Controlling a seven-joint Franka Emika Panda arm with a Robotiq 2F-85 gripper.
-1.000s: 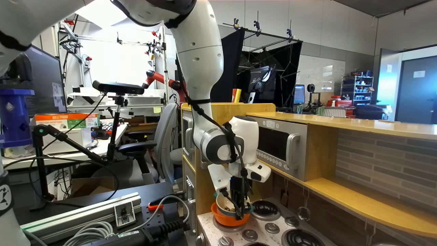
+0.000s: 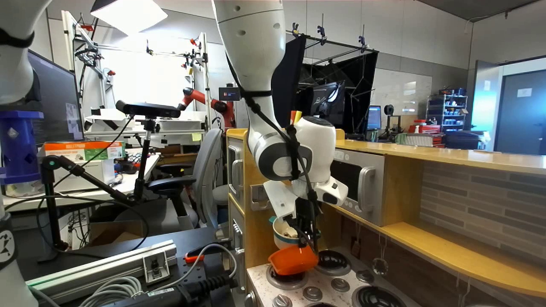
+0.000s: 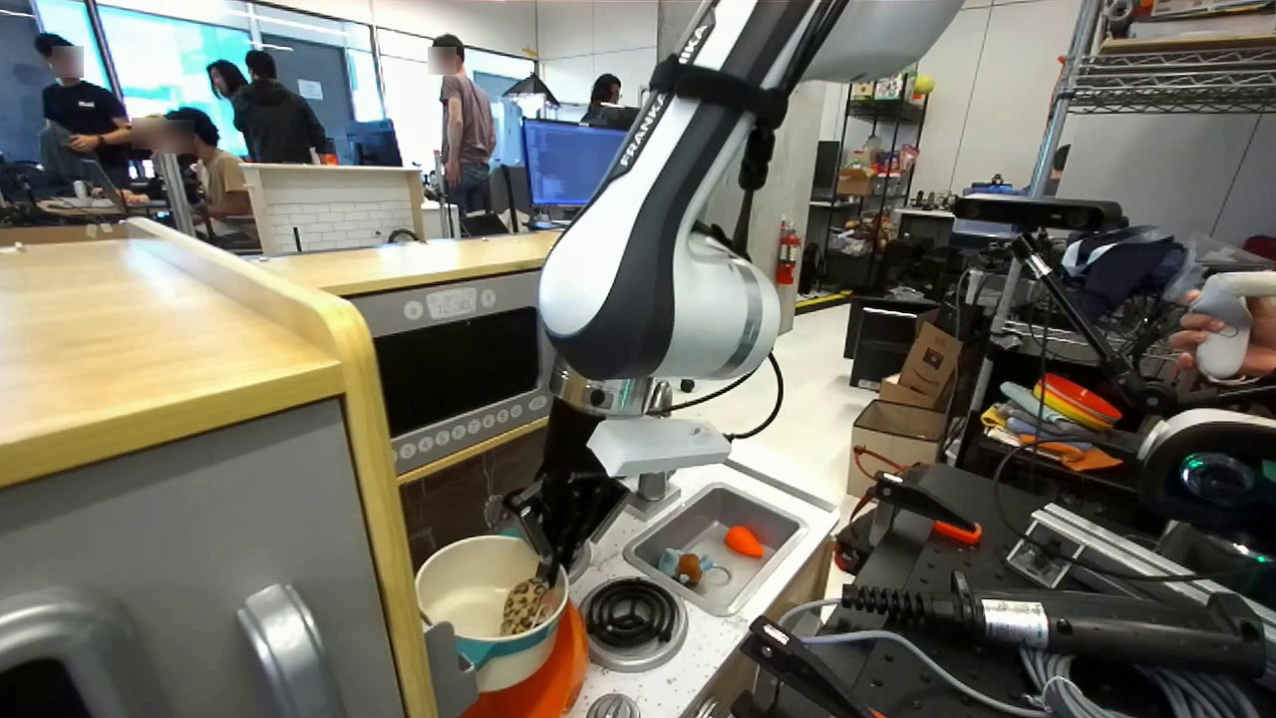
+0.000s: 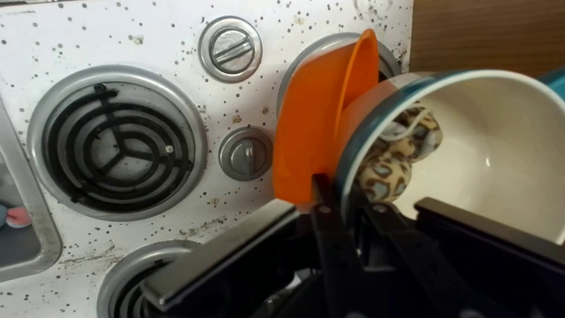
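Note:
My gripper is shut on the rim of a cream pot with a teal edge. Inside the pot lies a leopard-patterned plush toy. An orange bowl is under and beside the pot, tilted above a back burner; the wrist view shows it on edge against the pot's outer wall. Whether the bowl is stuck to the pot or also pinched by a finger, I cannot tell. In exterior view 2 the pot is close beside the wooden cabinet, with the gripper at its right rim.
A bare burner and stove knobs lie beside the bowl. The sink holds an orange carrot-like toy and a blue-brown plush. Cabinet wall and overhead shelf bound the space.
The arm has risen, lifting the pot from its place in the orange bowl. The bowl, level on the burner before, is now tilted and raised on one side.

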